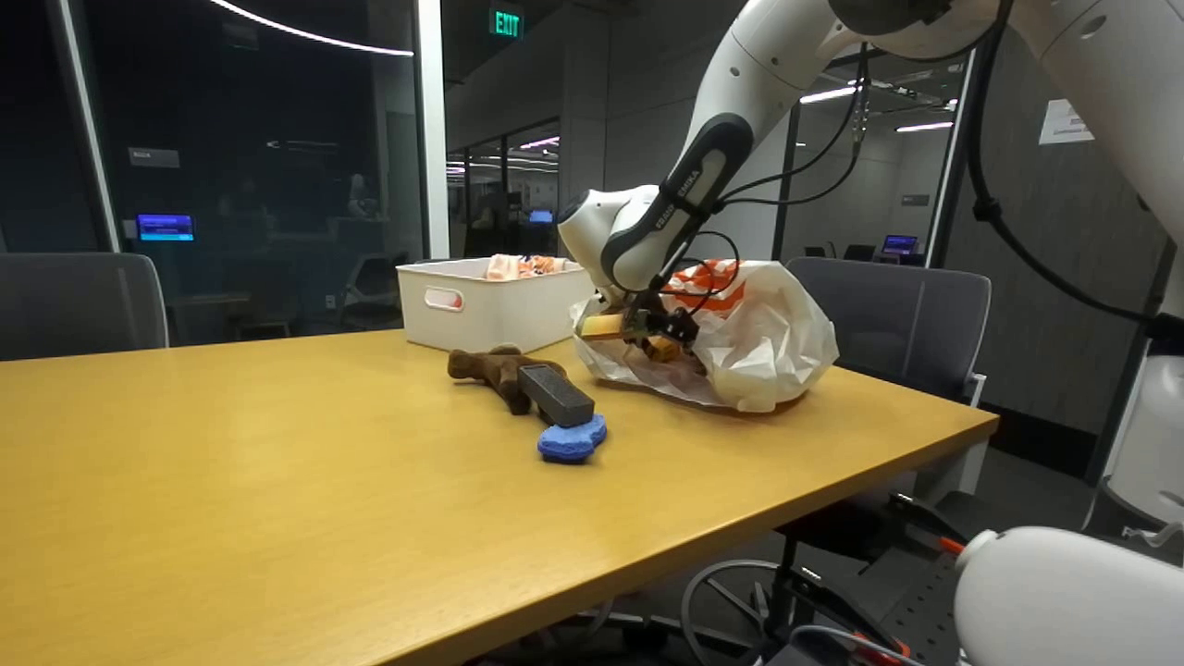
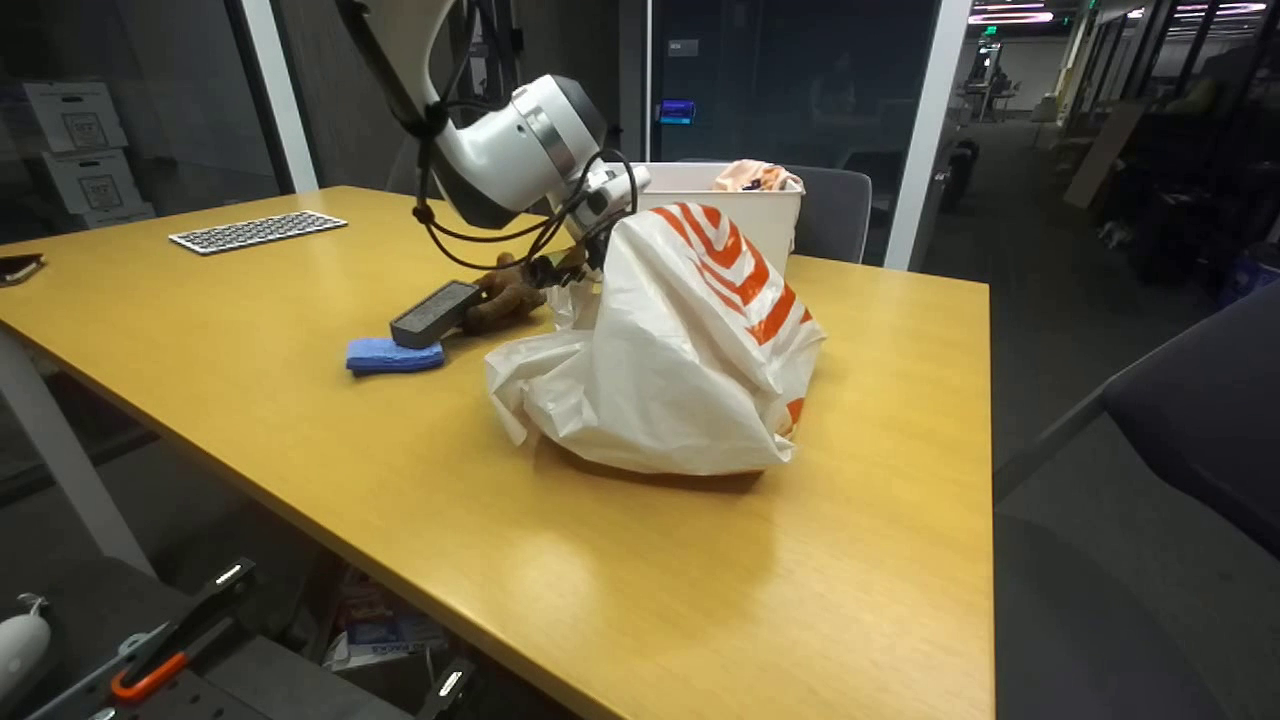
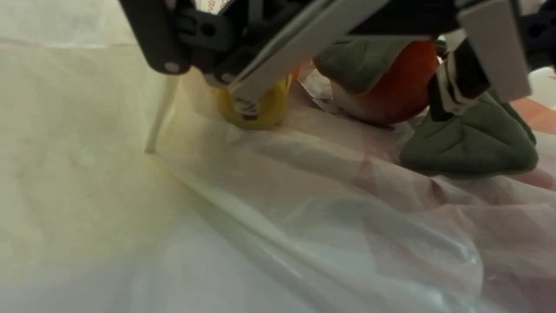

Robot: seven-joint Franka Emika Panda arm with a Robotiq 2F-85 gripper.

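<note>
A crumpled white plastic bag with orange stripes (image 2: 690, 360) lies on its side on the table. My gripper is inside the bag's mouth with its fingers spread wide. In the wrist view, a round red-orange soft object (image 3: 398, 94) with dark green cloth leaves (image 3: 469, 143) lies in the bag, beyond and between the fingers. Close to the left finger is a yellow round object (image 3: 268, 107), partly covered by it. Whether the fingers touch either object cannot be told. From the second exterior side, the bag hides the gripper.
Left of the bag lie a brown plush toy (image 1: 488, 366), a dark grey eraser-like block (image 1: 557, 396) and a blue sponge (image 1: 572, 439). A white bin (image 1: 488, 311) holding cloth stands behind. A keyboard (image 2: 258, 232) lies far off. The table's front is clear.
</note>
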